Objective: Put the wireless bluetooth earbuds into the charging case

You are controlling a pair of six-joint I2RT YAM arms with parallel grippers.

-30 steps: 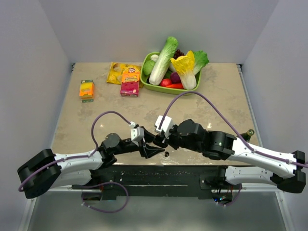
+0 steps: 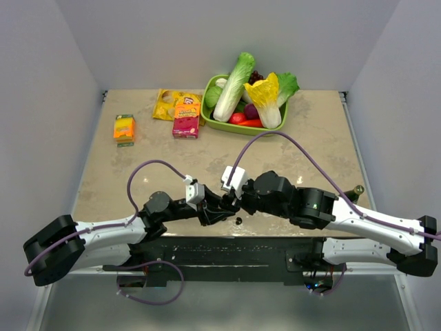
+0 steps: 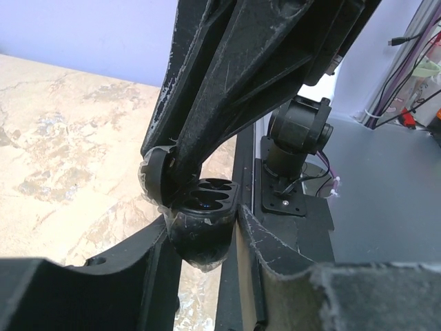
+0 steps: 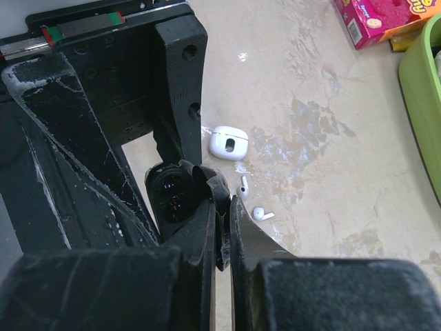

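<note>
A black charging case (image 3: 203,227), its lid up and dark cavities visible, is held above the table between both grippers. My right gripper is shut on it; in the left wrist view the right fingers reach down to its lid. My left gripper (image 2: 215,207) surrounds the case from the left, its fingers on either side in the left wrist view; whether they press on it is unclear. In the right wrist view a white case (image 4: 228,143) and two white earbuds (image 4: 243,187) (image 4: 259,214) lie on the table beyond.
A green vegetable basket (image 2: 241,126) stands at the back, beside snack packets (image 2: 186,121) and an orange box (image 2: 124,128). A bottle (image 2: 356,193) is at the right edge. The middle of the table (image 2: 131,165) is fairly clear.
My left gripper has shifted very slightly around the case. The right arm looks unchanged.
</note>
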